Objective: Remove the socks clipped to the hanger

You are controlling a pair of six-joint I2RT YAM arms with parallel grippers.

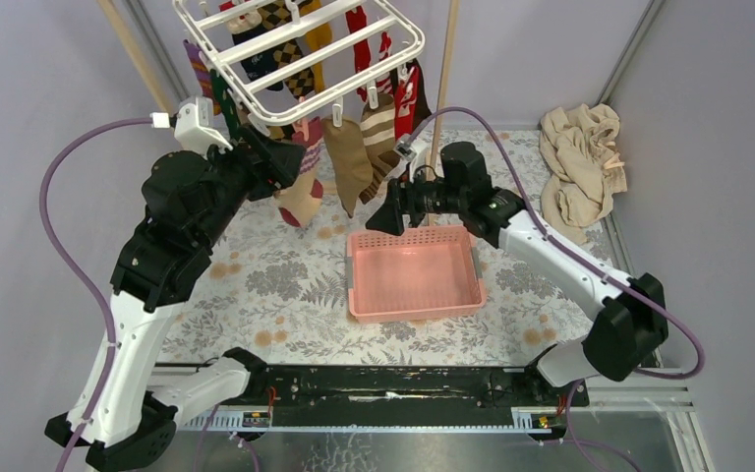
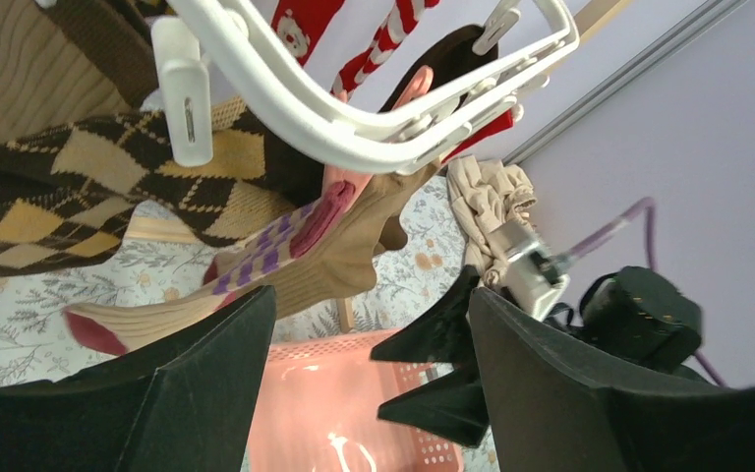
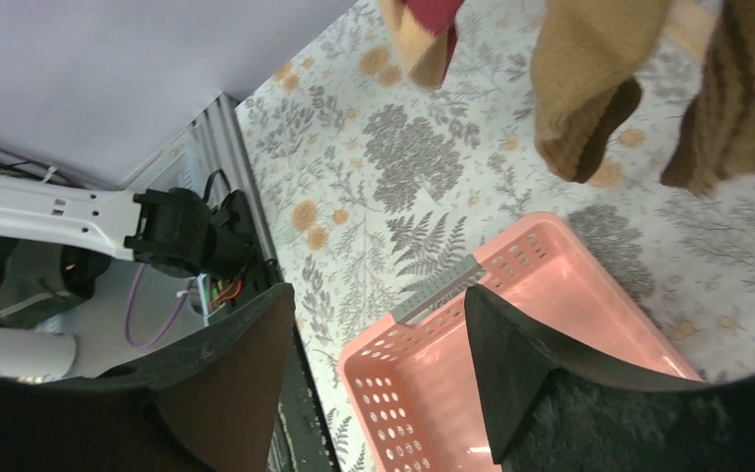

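The striped sock (image 1: 300, 187), beige with purple bands and maroon heel and toe, hangs from a pink clip (image 1: 302, 120) on the white hanger (image 1: 332, 95). In the left wrist view this sock (image 2: 275, 246) slants down toward the left. My left gripper (image 1: 283, 165) is beside the clip under the hanger's front left corner, its fingers apart and empty. Lower right of the sock, my right gripper (image 1: 393, 211) stands open above the basket's back edge, clear of the sock. Only the lower ends of hanging socks, such as a tan sock (image 3: 590, 79), show in the right wrist view.
A pink basket (image 1: 418, 317) stands empty on the floral tabletop below the hanger. More socks hang around, including a brown sock (image 1: 349, 162) and an argyle sock (image 2: 49, 221). Beige cloth (image 1: 580, 162) lies at the back right.
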